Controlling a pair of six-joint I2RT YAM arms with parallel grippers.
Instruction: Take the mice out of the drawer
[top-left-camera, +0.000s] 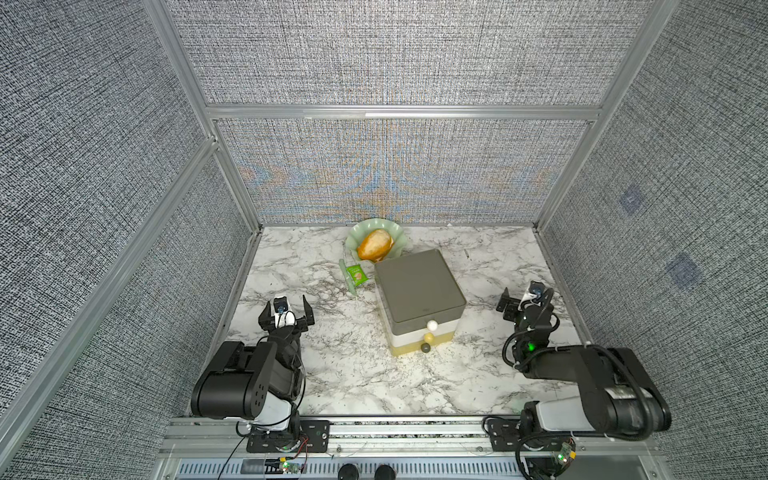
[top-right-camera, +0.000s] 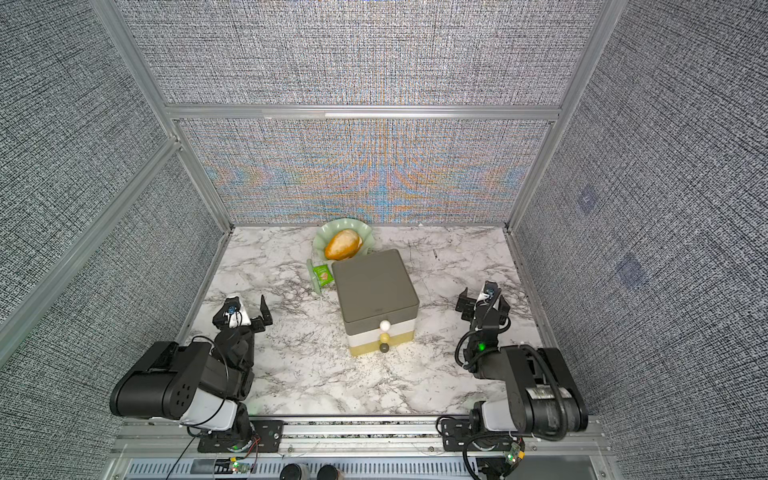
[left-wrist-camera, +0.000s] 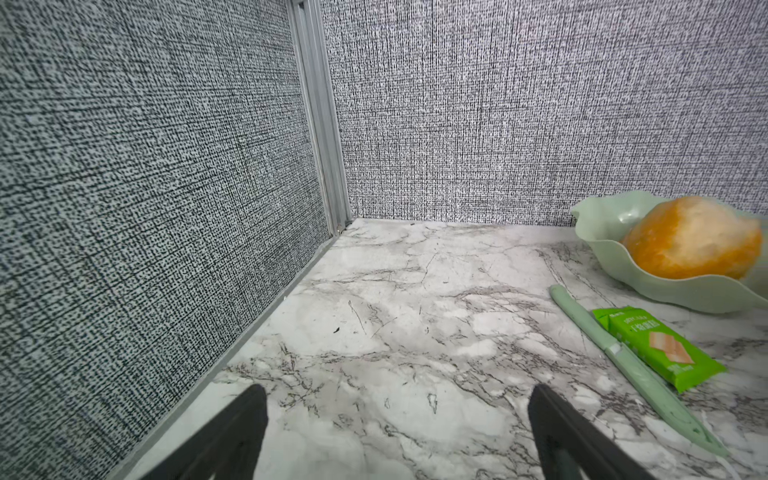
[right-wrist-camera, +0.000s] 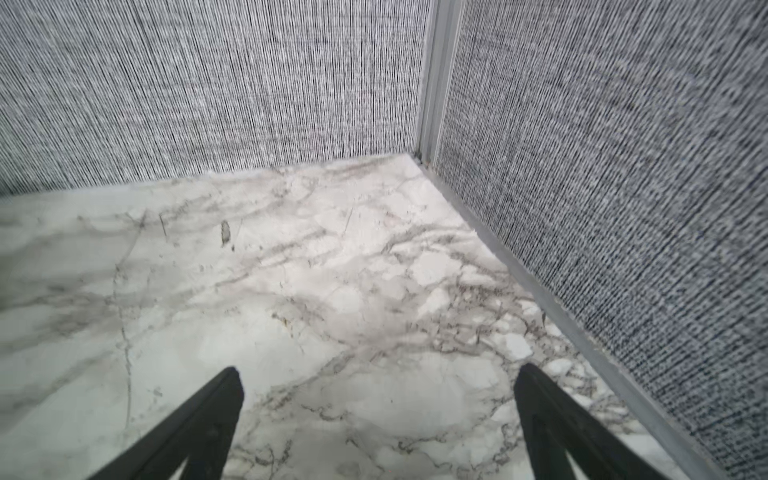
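Note:
A box of stacked drawers (top-left-camera: 420, 292) stands mid-table, its grey top, white and yellow tiers all closed. Round knobs, one white (top-left-camera: 433, 325), one yellow and one dark, stick out at its front. No mice show; the inside of the drawers is hidden. To the box's left, my left gripper (top-left-camera: 289, 307) is open and empty, its fingers (left-wrist-camera: 232, 436) wide apart over bare table. My right gripper (top-right-camera: 482, 297) stands to the right of the box, also open, with only table between its fingers.
Behind the box on the left sits a green wavy bowl (left-wrist-camera: 596, 216) holding a bread-like item (left-wrist-camera: 696, 240). A green knife (left-wrist-camera: 632, 364) and a small green packet (left-wrist-camera: 656, 344) lie before it. Both sides and the front of the table are clear; walls bound the sides and back.

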